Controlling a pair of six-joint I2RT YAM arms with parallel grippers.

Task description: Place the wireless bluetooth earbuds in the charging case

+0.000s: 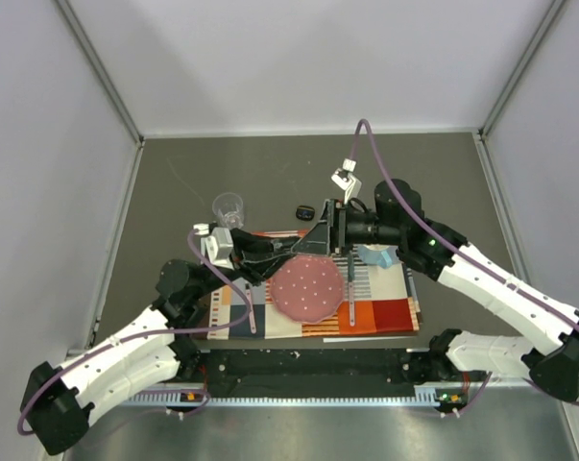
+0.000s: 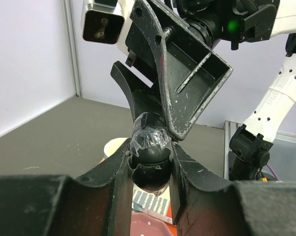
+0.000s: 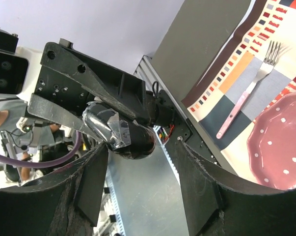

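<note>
A glossy black rounded case (image 2: pixel 150 152), partly covered by clear tape, sits between the fingertips of my left gripper, which is shut on it. My right gripper faces it with its fingers apart, and one end of the case (image 3: pixel 121 132) reaches into that gap near the left-hand finger. Whether that finger touches the case I cannot tell. In the top view both grippers meet above the plate, hiding the case between them. A small black object (image 1: pixel 305 212) lies on the table behind them. I cannot make out any separate earbud.
Under the grippers lie a patterned mat (image 1: pixel 385 317) and a red dotted plate (image 1: pixel 306 293). A fork (image 3: pixel 251 86) rests beside the plate, with a knife (image 1: pixel 351 288) on its other side. A clear glass (image 1: pixel 229 209) stands behind the left arm. The table's back is mostly bare.
</note>
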